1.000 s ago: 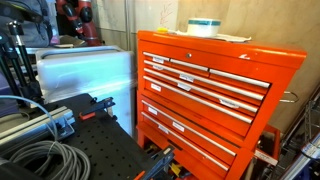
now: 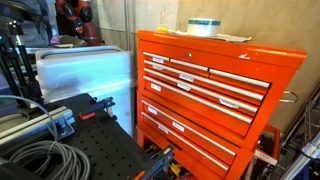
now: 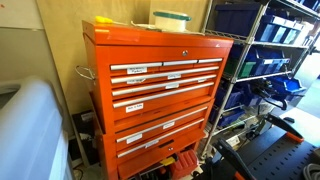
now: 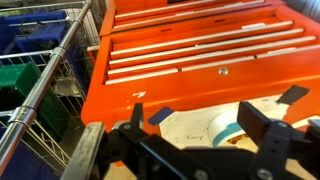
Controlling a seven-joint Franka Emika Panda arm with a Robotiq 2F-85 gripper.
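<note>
A red-orange tool chest (image 2: 210, 75) stands beyond the black table, and all its labelled drawers (image 3: 160, 90) look shut. On its top sits a round white tub with a teal band (image 2: 204, 27), also visible in the second exterior view as a tub (image 3: 170, 20). The wrist view shows the chest front inverted, with the tub (image 4: 222, 128) partly hidden low in the frame. My gripper is open, its dark fingers apart at the bottom of that view. Nothing appears held between them. I cannot make out the gripper clearly in either exterior view.
A metal shelf rack with blue bins (image 3: 240, 20) stands beside the chest. White containers (image 2: 85, 72) are on the opposite side. Coiled grey cable (image 2: 48, 160) lies on the black table (image 2: 100, 145). Flat white paper (image 4: 185, 128) rests on the chest top.
</note>
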